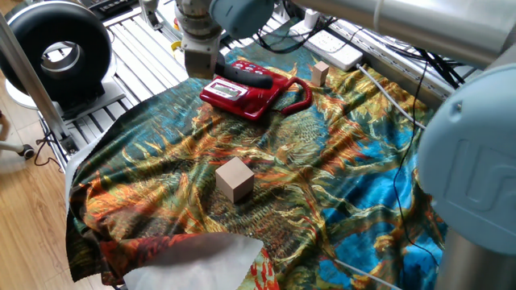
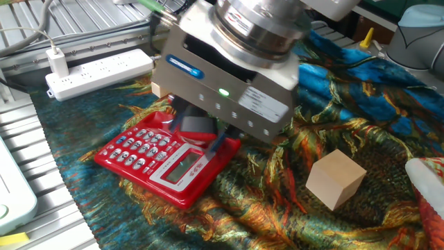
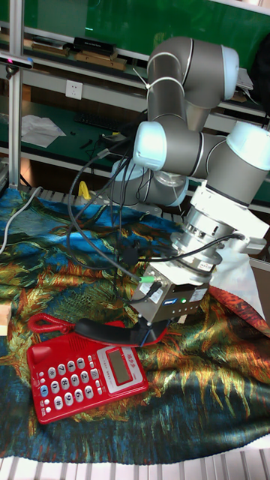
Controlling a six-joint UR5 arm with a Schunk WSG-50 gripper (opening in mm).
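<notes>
A red desk phone point(image 1: 242, 98) lies on the patterned cloth, its keypad and display facing up. Its black handset point(image 1: 248, 76) is held slightly above the phone body in exterior view 1, across the keypad side, leaving the display uncovered. In exterior view 2 my gripper point(image 2: 198, 133) points down over the phone, its fingers on either side of the handset point(image 2: 196, 124). Exterior view 3 has the gripper point(image 3: 149, 331) at one end of the handset point(image 3: 108, 332), shut on it. The red coiled cord point(image 1: 301, 98) hangs at the far end.
A wooden cube point(image 1: 235, 179) rests mid-cloth, and a smaller wooden block point(image 1: 320, 74) sits behind the phone. A white power strip point(image 2: 100, 73) runs along the back. Loose black cables hang by the arm. The cloth around the larger cube is clear.
</notes>
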